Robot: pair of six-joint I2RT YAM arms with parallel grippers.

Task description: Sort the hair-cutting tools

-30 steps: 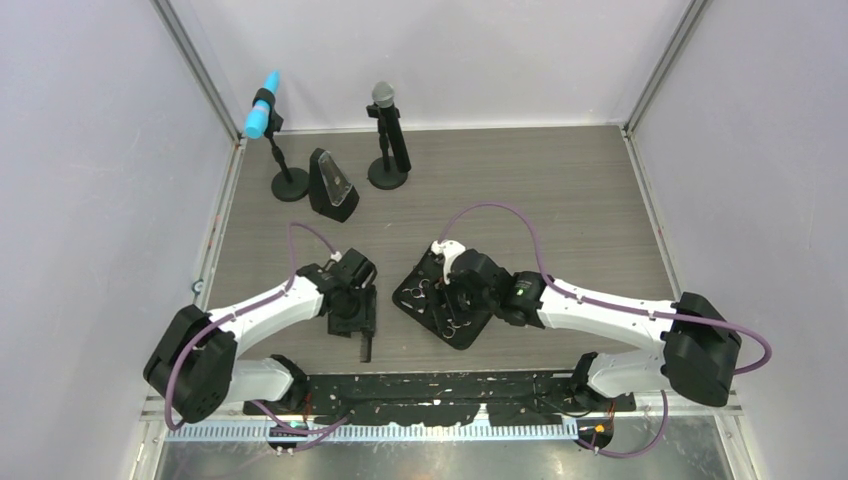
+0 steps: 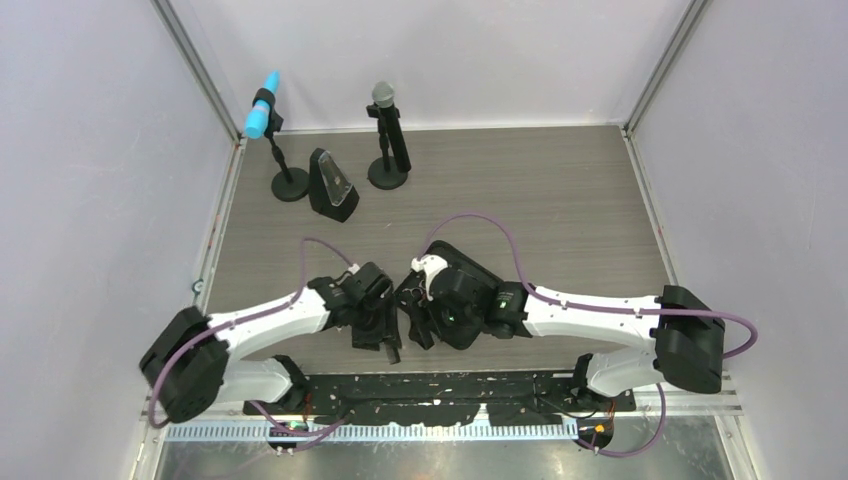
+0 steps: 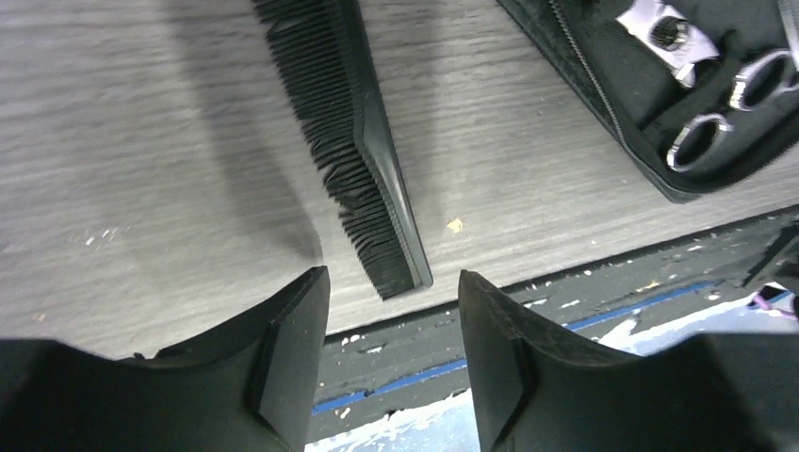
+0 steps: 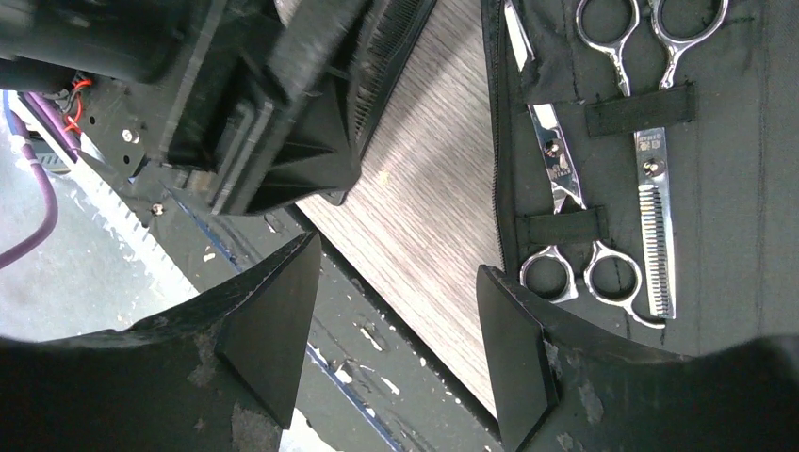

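Observation:
A black comb (image 3: 382, 151) shows in the left wrist view, its near end between my left gripper's (image 3: 394, 279) fingertips. The fingers are part open, with a gap on both sides of the comb. Its shadow falls to the left; I cannot tell whether it lies flat on the table. In the right wrist view, the open black case (image 4: 730, 207) holds scissors (image 4: 556, 155) and thinning scissors (image 4: 652, 160) under straps. My right gripper is open beside the case's left edge, nothing between its fingers. From above, the arms hide much of the case.
A metronome (image 2: 332, 187), a microphone on a stand (image 2: 387, 140) and a blue microphone (image 2: 262, 108) on another stand occupy the back left. The back right of the table is clear. My two grippers are close together near the front edge.
My left gripper has moved right toward the case, and the comb's near end has shifted right too. The right gripper has drifted slightly left and toward the front edge.

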